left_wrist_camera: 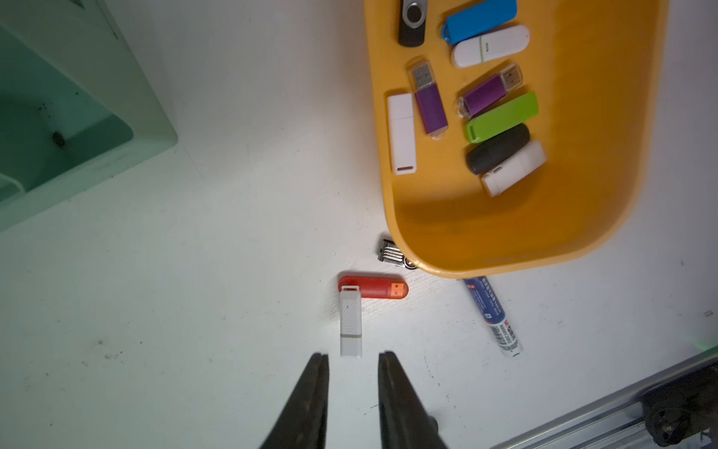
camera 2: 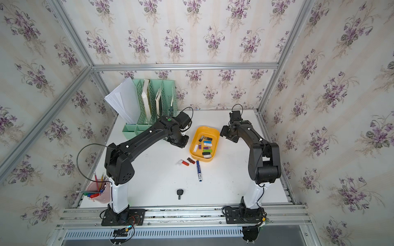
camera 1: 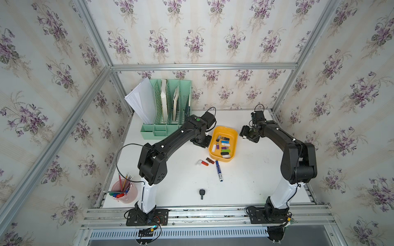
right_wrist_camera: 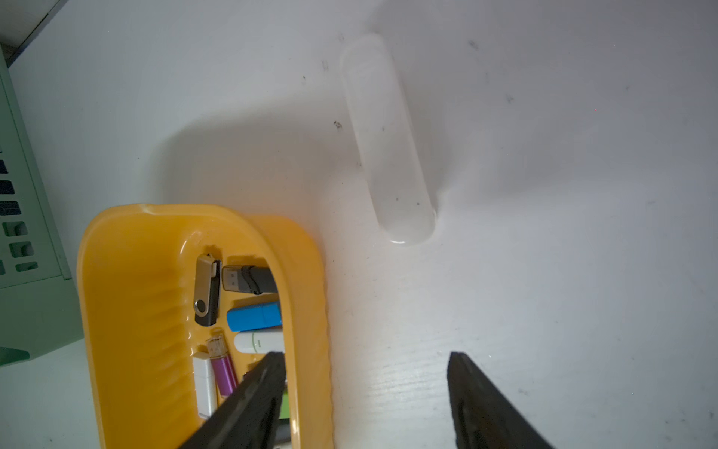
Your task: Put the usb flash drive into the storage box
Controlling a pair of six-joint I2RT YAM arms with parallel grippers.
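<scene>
The orange storage box (camera 1: 222, 155) holds several flash drives. Outside it lie a white drive (left_wrist_camera: 350, 321), a red drive (left_wrist_camera: 381, 287) and a dark metal drive (left_wrist_camera: 395, 254). My left gripper is raised beside the box's left side; table shows between its fingertips in the left wrist view, and its grip state is unclear. My right gripper hangs at the box's right, fingers apart, nothing visible between them.
The green organiser (camera 1: 164, 130) stands at back left, a pen cup (camera 1: 125, 194) at front left. A blue marker (camera 1: 218, 170) and a small dark object (camera 1: 202, 192) lie in front. A white bar (right_wrist_camera: 385, 134) lies right of the box.
</scene>
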